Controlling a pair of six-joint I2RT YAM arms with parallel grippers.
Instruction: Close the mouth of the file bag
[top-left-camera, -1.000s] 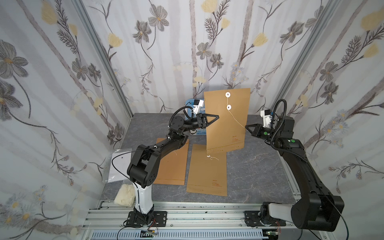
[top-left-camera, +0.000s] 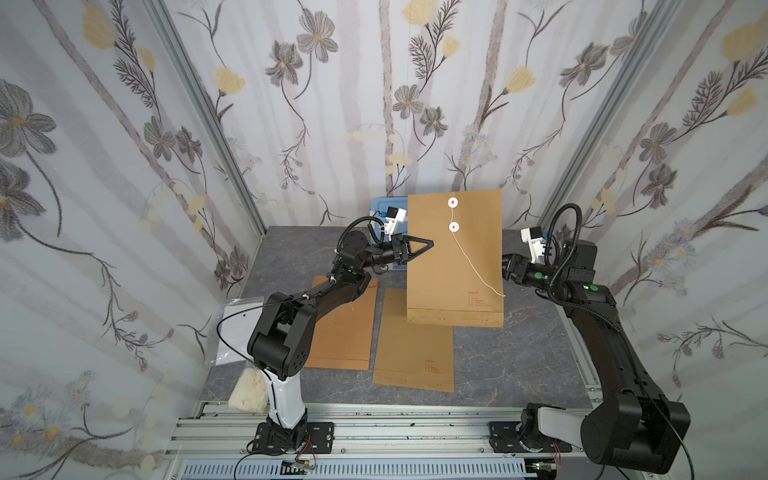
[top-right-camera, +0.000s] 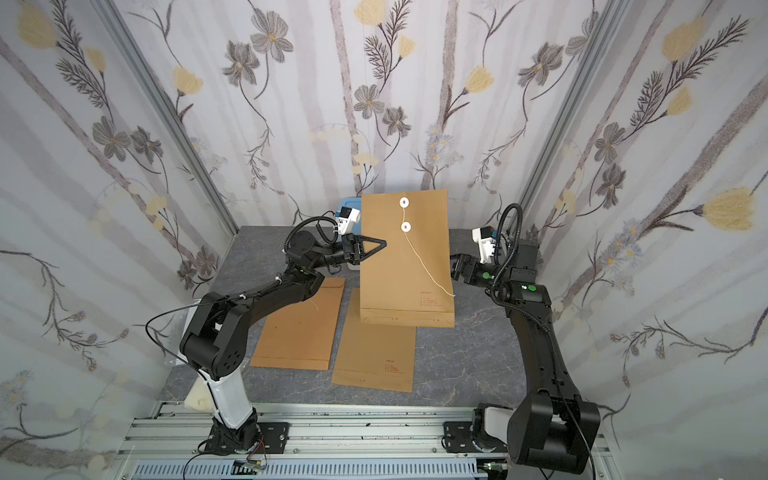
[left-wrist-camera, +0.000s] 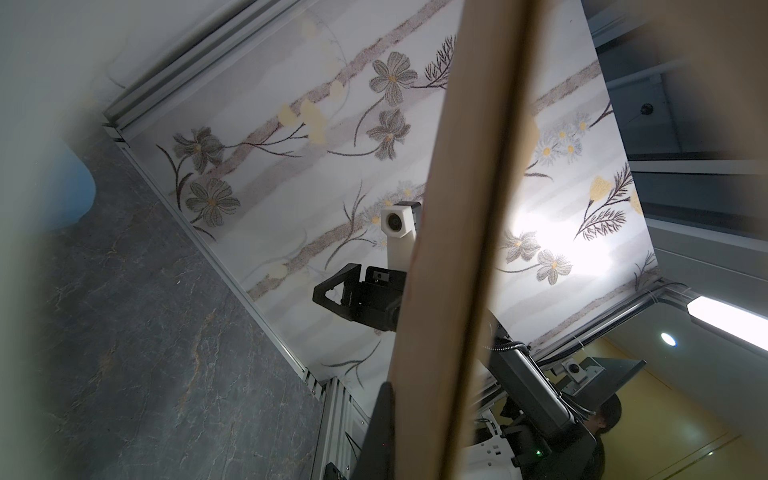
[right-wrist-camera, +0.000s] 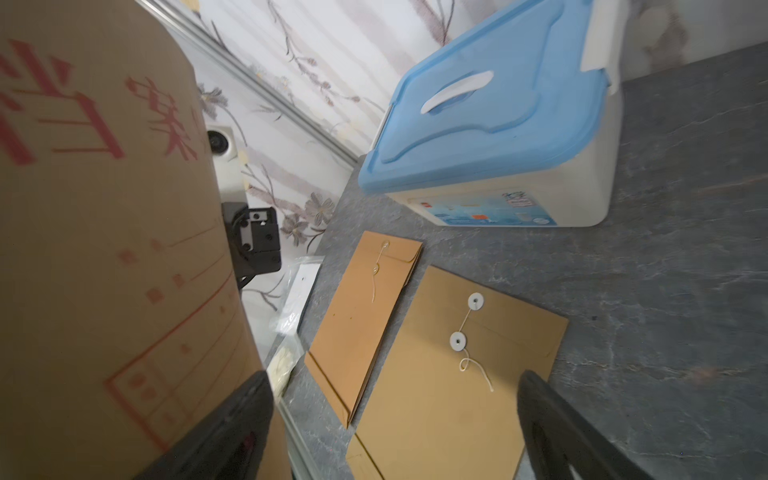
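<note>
The brown file bag (top-left-camera: 453, 260) is held upright above the table, its flap end at the top. Two white buttons sit on it, an upper one (top-left-camera: 453, 202) and a lower one (top-left-camera: 454, 227). A white string (top-left-camera: 473, 265) runs between them and slants down to the bag's right edge, its end loose. My left gripper (top-left-camera: 421, 246) is shut on the bag's left edge; in the left wrist view the bag (left-wrist-camera: 452, 264) appears edge-on. At the right edge, my right gripper is open, its fingertips partly hidden behind the bag in the top views.
Two more brown file bags lie on the table, one left (top-left-camera: 342, 336) and one in the middle (top-left-camera: 408, 344). Behind them stands a blue-lidded box (right-wrist-camera: 488, 104). A clear plastic packet (top-left-camera: 237, 332) lies far left. Table room is free at the right.
The string's slanted end was at my right fingertips and now hangs free. That gripper has opened and reached the bag's edge. The bag has shifted lower in view and turned slightly.
</note>
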